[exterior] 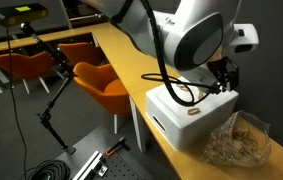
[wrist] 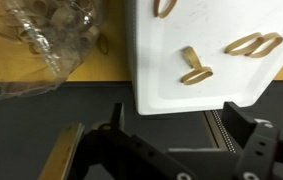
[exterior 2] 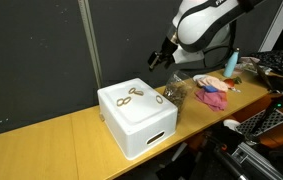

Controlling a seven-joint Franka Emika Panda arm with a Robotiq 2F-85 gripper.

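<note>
My gripper stands open with nothing between its fingers. In exterior view 2 the gripper (exterior 2: 159, 64) hangs above the far side of a white box (exterior 2: 131, 131). Several tan looped pieces lie on the box's top, among them one loop (wrist: 195, 75) with a short tail and a twisted pair (wrist: 246, 44) beside it. Another loop (wrist: 164, 9) is cut by the upper frame edge. A clear plastic bag (exterior: 238, 142) holding many similar tan pieces lies beside the box on the wooden table. Part of the box top is hidden by the arm in exterior view 1.
To the right in exterior view 2 are a pink-red cloth (exterior 2: 215, 101), a light cloth (exterior 2: 210, 84) and a blue bottle (exterior 2: 230, 66). Left of the box the wooden table (exterior 2: 41, 150) is clear. Orange chairs (exterior: 102, 88) stand beyond the table edge.
</note>
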